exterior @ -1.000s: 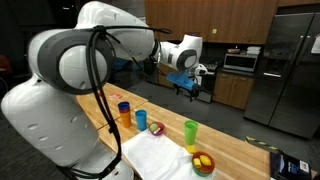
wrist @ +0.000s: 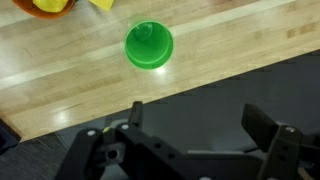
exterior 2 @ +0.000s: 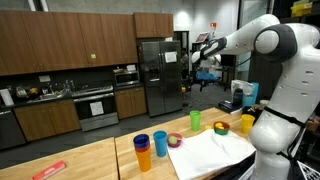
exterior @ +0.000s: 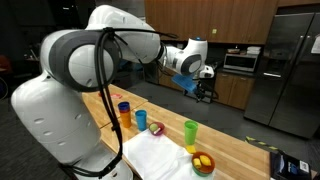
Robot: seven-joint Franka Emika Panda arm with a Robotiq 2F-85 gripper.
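Observation:
My gripper hangs high above the table, tilted downward, with nothing between its fingers. Its two dark fingers stand wide apart at the bottom of the wrist view, so the gripper is open. A green cup stands on the wooden table, and its open top shows in the wrist view. Close to it are a yellow cup and a red-brown bowl with yellow pieces inside. A pinkish bowl sits farther along, beside a white sheet.
Blue cups and an orange cup stand together at one end of the table. A dark device lies at the other end. Bare wood extends beside the green cup.
The arm has shifted slightly to the right in exterior view 1 over the last second, and the gripper with it. The objects on the table have stayed in place.

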